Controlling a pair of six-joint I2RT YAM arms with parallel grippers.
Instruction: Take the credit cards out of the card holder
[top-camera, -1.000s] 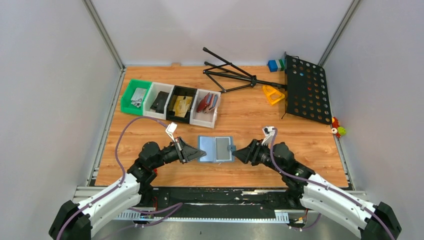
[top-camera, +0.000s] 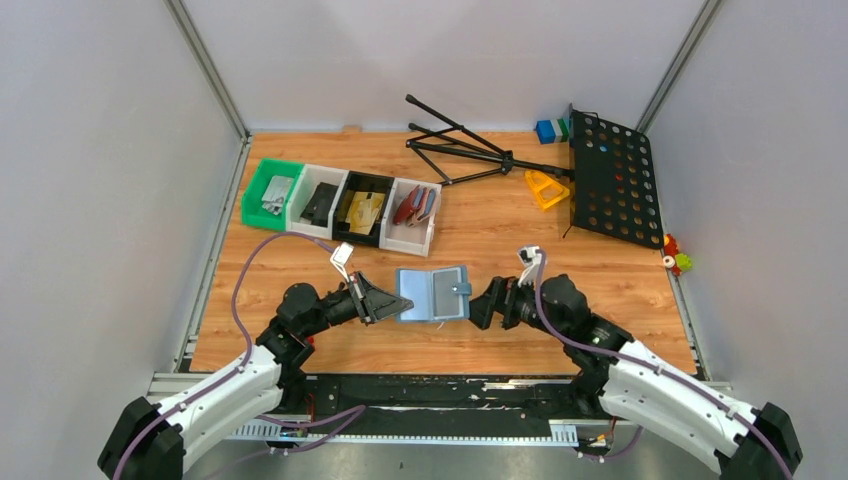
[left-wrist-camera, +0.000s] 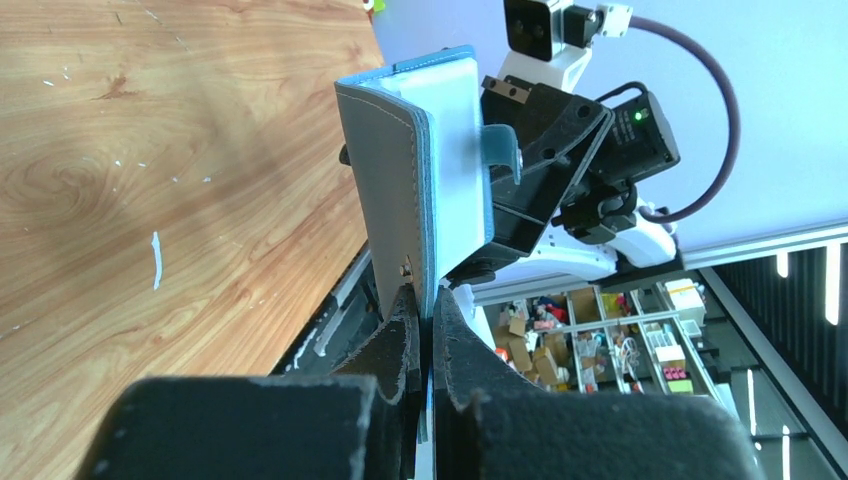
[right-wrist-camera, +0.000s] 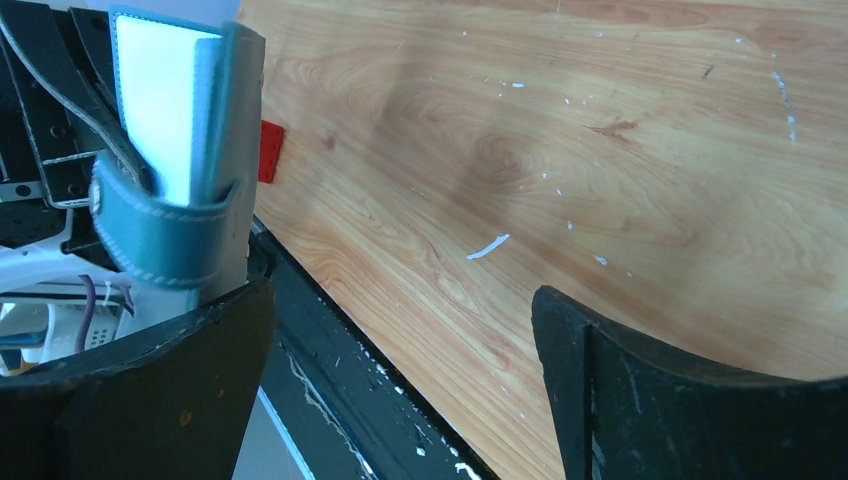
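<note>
An open light-blue card holder (top-camera: 446, 290) with a clear sleeve and snap strap (right-wrist-camera: 160, 230) is held off the table between my arms. My left gripper is shut on its edge, seen end-on in the left wrist view. My right gripper (top-camera: 482, 310) stands open beside the holder's strap side; in the right wrist view its fingertips (right-wrist-camera: 570, 330) are wide apart with nothing between them, and the holder is just past the left finger. I cannot tell whether any cards are inside.
A row of bins (top-camera: 309, 170) with assorted items stands at the back left. A folded black stand (top-camera: 610, 180), a yellow triangle (top-camera: 543, 195) and a blue block (top-camera: 546, 130) lie at the back right. The wooden table around the holder is mostly clear.
The strap now looks folded over the holder's right edge. The left arm has risen slightly.
</note>
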